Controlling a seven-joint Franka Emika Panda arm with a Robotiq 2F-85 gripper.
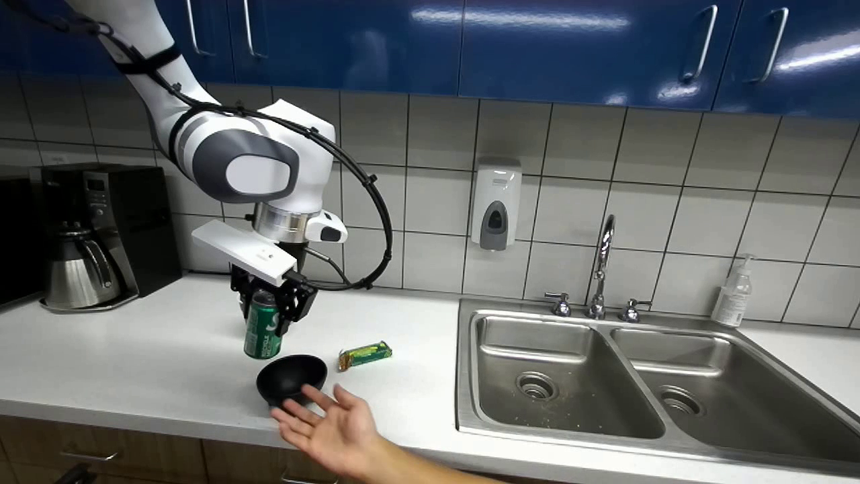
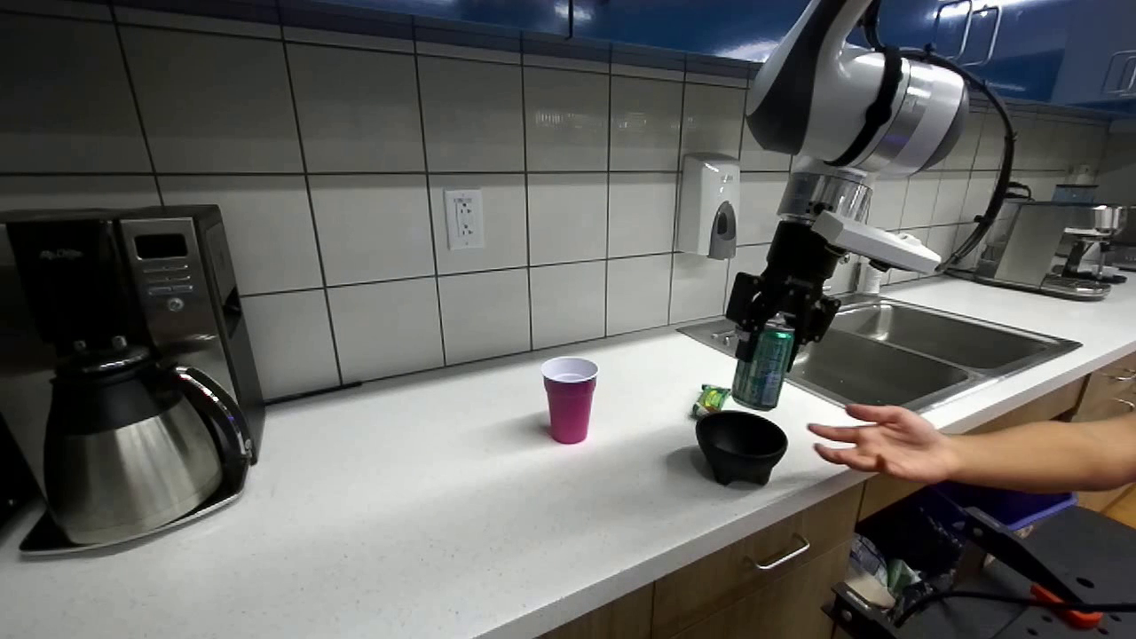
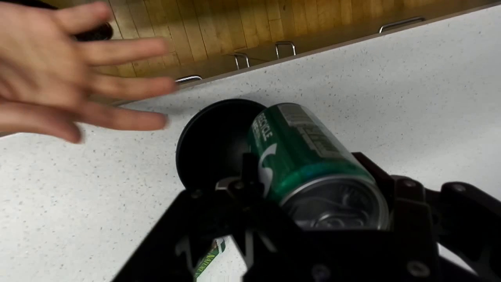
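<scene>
My gripper is shut on a green soda can, its fingers on either side near the can's top. In exterior view 2 the can hangs above the counter, somewhat tilted. A black bowl on short feet stands on the counter close by; in the wrist view the bowl is partly covered by the can and a finger. A person's open hand reaches in palm up beside the bowl. The pink cup stands in exterior view 2, hidden in exterior view 1.
A green-wrapped bar lies right of the bowl. The steel double sink is farther right, and a coffee maker stands at the left. Bare counter stretches between the coffee maker and the cup.
</scene>
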